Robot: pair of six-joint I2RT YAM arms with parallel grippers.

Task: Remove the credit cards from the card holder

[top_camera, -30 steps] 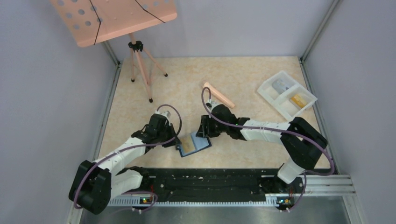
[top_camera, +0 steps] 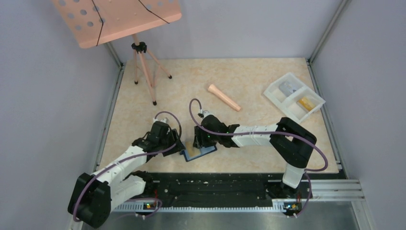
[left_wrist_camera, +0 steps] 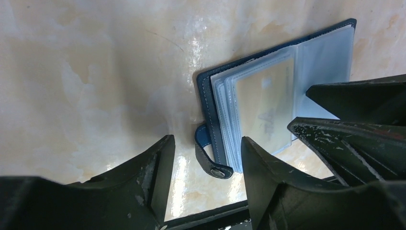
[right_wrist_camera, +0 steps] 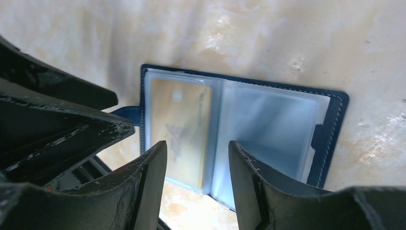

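Note:
The navy card holder (top_camera: 207, 151) lies open on the table's front middle. Its clear sleeves (right_wrist_camera: 268, 124) show, and a beige card (left_wrist_camera: 263, 105) (right_wrist_camera: 177, 124) sits in the stacked sleeves on one side, by the strap with the snap. My left gripper (top_camera: 174, 146) is open at the strap end, its fingers beside the holder, the strap between them. My right gripper (top_camera: 200, 141) hovers over the holder, part open, its fingertips either side of the join between card side and clear side; nothing is seen held.
A white two-part tray (top_camera: 282, 103) stands at the right. A pink cylinder (top_camera: 224, 97) lies behind the holder, and a pink tripod stand (top_camera: 150, 81) is at the back left. The middle-back table is otherwise clear.
My right gripper has moved left and toward the front, over the holder. My left gripper has shifted slightly left and forward. The holder looks unmoved.

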